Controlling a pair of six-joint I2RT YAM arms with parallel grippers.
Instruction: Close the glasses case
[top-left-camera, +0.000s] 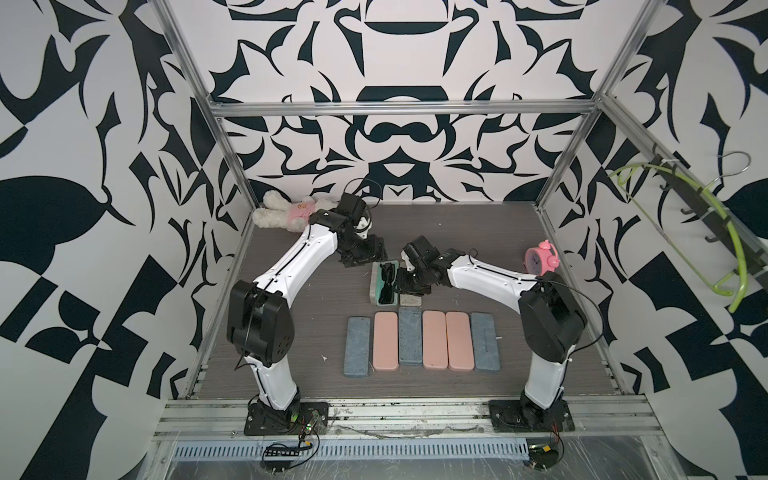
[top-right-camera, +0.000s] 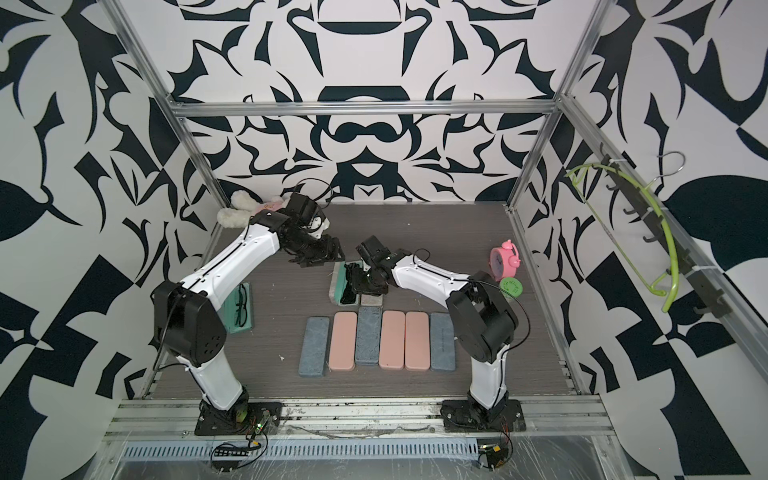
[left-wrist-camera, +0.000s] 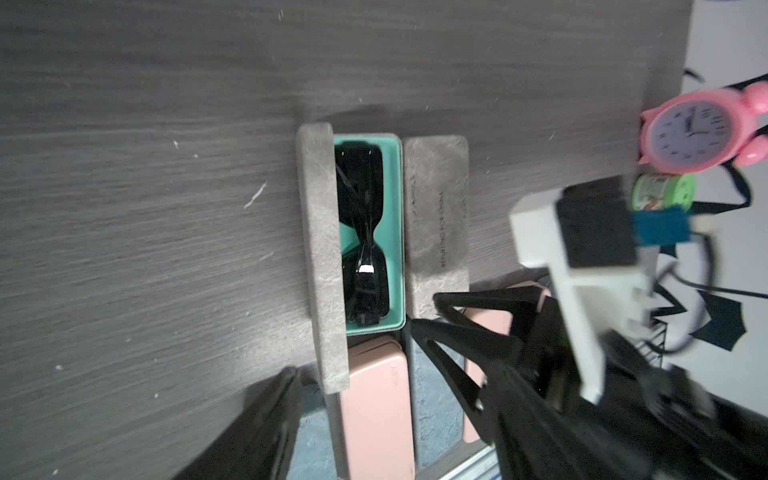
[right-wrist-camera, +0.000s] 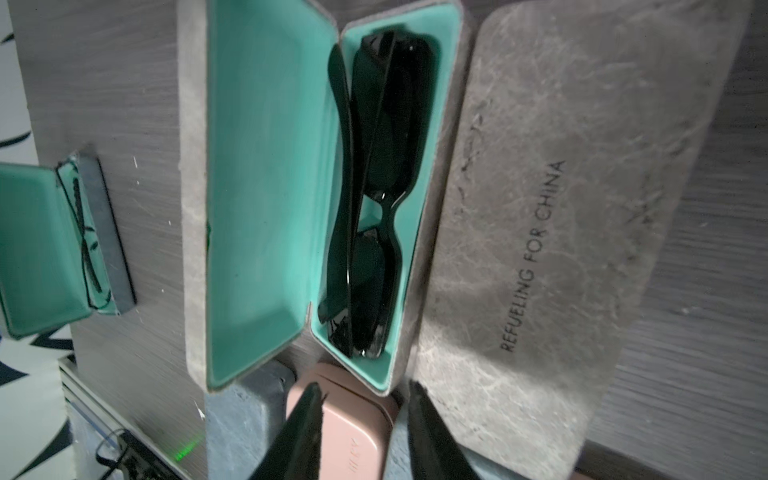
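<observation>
Near the middle of the table a grey glasses case (right-wrist-camera: 196, 200) with a teal lining lies open, its lid standing up along the left side. Black sunglasses (right-wrist-camera: 380, 144) rest inside it. In the left wrist view the lid (left-wrist-camera: 320, 240) shows edge-on, upright beside the tray with the sunglasses. My left gripper hovers to the upper left of the case, fingers wide apart and empty. Over the case's right side is my right gripper, its fingers partly apart with nothing between them; from above, it hides part of the case.
A closed grey case (right-wrist-camera: 552, 264) lies right against the open one. Several blue and pink cases (top-left-camera: 385, 340) form a row in front. Another open teal case (top-right-camera: 243, 308) sits at far left. A pink clock (top-left-camera: 541, 258) stands at right.
</observation>
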